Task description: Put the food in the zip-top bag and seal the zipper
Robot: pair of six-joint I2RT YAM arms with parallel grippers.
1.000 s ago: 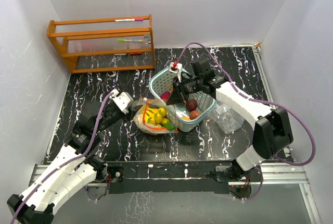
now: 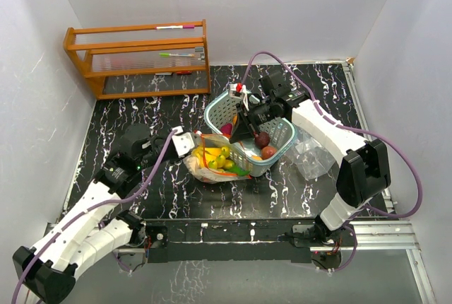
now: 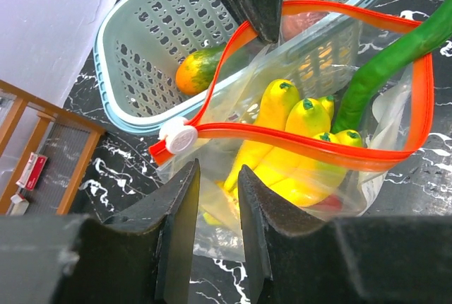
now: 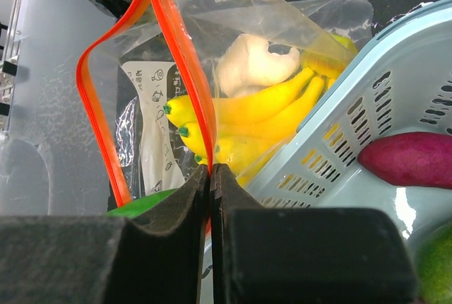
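Note:
A clear zip bag (image 2: 212, 172) with orange zipper (image 3: 296, 143) and white slider (image 3: 178, 134) holds yellow bananas (image 4: 247, 106) and a long green item (image 3: 381, 63). It leans against the blue basket (image 2: 282, 150). My right gripper is shut on the bag's zipper edge, over the basket. My left gripper is part open at the slider end, just short of the zipper, with nothing visibly held between its fingers. The basket holds a purple item (image 4: 402, 159), a papaya-like fruit (image 3: 194, 74) and red round fruits (image 2: 268, 152).
A wooden rack (image 2: 152, 95) stands at the back left. A clear plastic container (image 2: 314, 162) lies right of the basket. Walls bound the table at back and sides; dark marble table (image 2: 169, 194) shows bare at front left.
My left arm has moved up and toward the bag's slider end. The right arm has shifted very slightly, with the bag's edge.

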